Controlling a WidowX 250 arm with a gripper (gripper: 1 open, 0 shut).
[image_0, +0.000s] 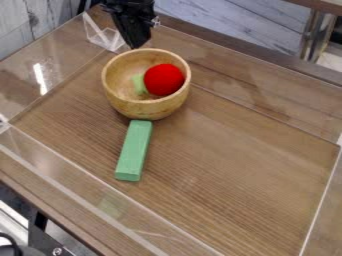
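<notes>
My gripper, black, is at the top of the view, above and behind the wooden bowl; whether it is open or shut is unclear. The bowl holds a red ball on its right side and a small green piece left of it. A long green block lies on the table in front of the bowl.
The wooden table is clear to the right and front. A translucent whitish item stands near the back left, beside the gripper. A white edge runs along the table's sides.
</notes>
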